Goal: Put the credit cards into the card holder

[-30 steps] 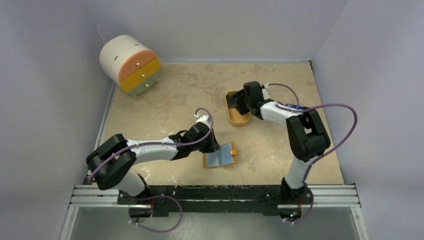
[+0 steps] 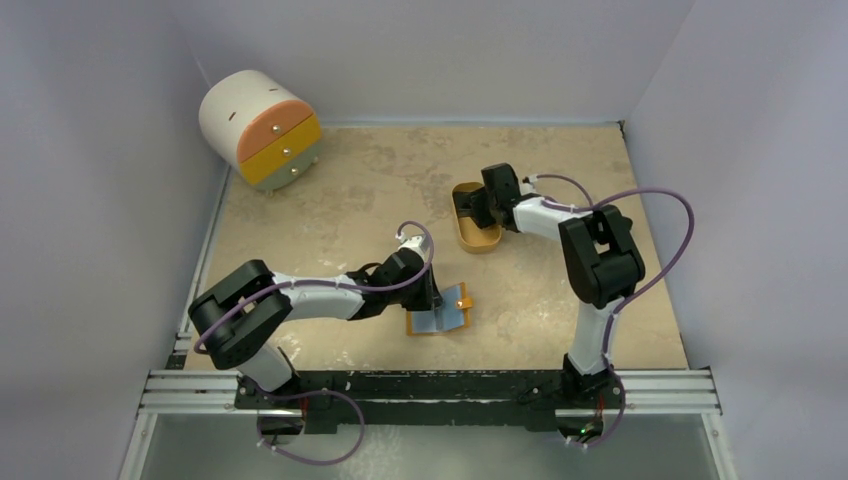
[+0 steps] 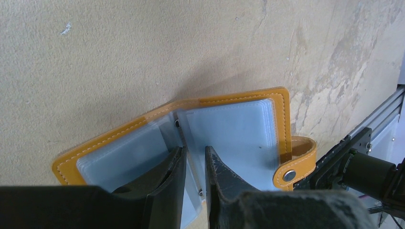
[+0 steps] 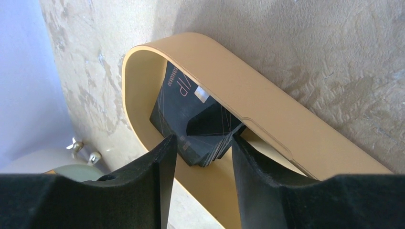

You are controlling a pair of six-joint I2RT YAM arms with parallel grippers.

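Observation:
The card holder (image 2: 453,312) lies spread open on the table, brown-edged with pale blue sleeves and a snap strap. My left gripper is over its spine, fingers part open with a narrow gap and no card between them. Several dark credit cards (image 4: 184,102) lie stacked in one end of a tan oval tray (image 4: 267,102). Inside that tray, my right gripper stands part open, its fingertips by the near corner of the cards. Whether the right fingertip (image 4: 236,143) touches the cards is hard to tell.
A white drum-shaped cabinet (image 2: 262,125) with coloured drawers stands at the back left. The tray's raised wall surrounds the cards. Bare table lies left of the tray and at the front right.
My left arm has moved right, bringing its gripper over the card holder. The right arm has shifted slightly left, its gripper staying at the tray.

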